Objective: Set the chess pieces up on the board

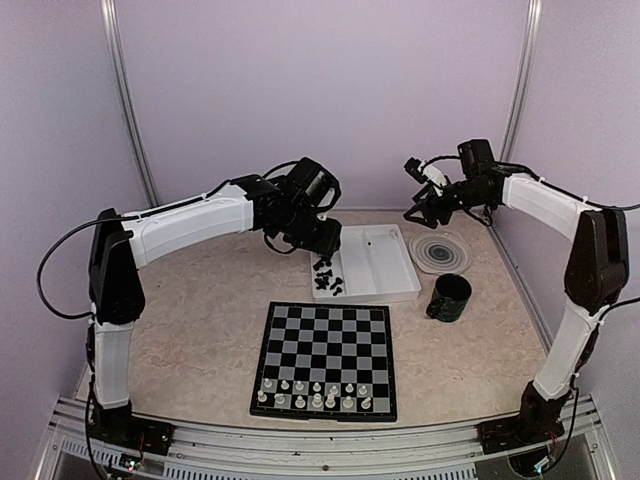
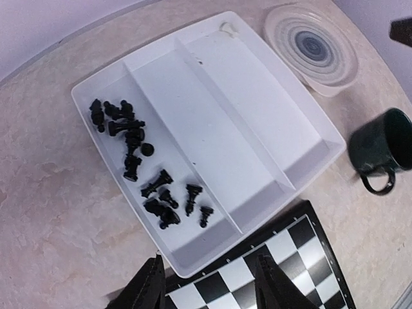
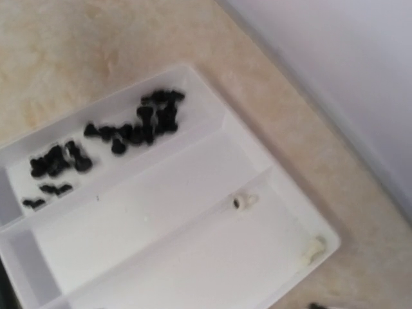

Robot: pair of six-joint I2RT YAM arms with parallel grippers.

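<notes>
White pieces (image 1: 317,399) stand in two rows along the near edge of the checkered board (image 1: 274,345); the far squares are bare. In the white tray (image 2: 293,174), black pieces (image 2: 134,132) lie jumbled in the left compartment. Two pale pieces are in the right wrist view: one by a divider (image 3: 241,202), another in the tray's corner (image 3: 315,250). Over the tray's left side hangs my left gripper (image 1: 322,243), its fingertips (image 2: 149,283) apart with nothing between. My right gripper (image 1: 424,212) is above the tray's far right; whether it is open or shut is too unclear to judge.
A dark green mug (image 1: 450,299) stands right of the tray. Behind it sits a round clear lid or dish (image 1: 440,250) with rings, close to the tray's edge. The table on the left is clear.
</notes>
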